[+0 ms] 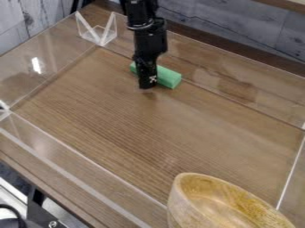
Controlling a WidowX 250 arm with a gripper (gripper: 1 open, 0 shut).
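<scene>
A black robot arm reaches down from the top centre, with my gripper (148,75) low over a green block (166,77) on the wooden table (107,134). The fingertips are at the block's left part and cover some of it. The fingers are small and dark, so I cannot tell whether they are open or shut on it.
A large yellow oval container (229,201) sits at the bottom right. The table is otherwise bare across the middle and right. Its left edge shows at the far left, with dark floor and cables beyond at the lower left.
</scene>
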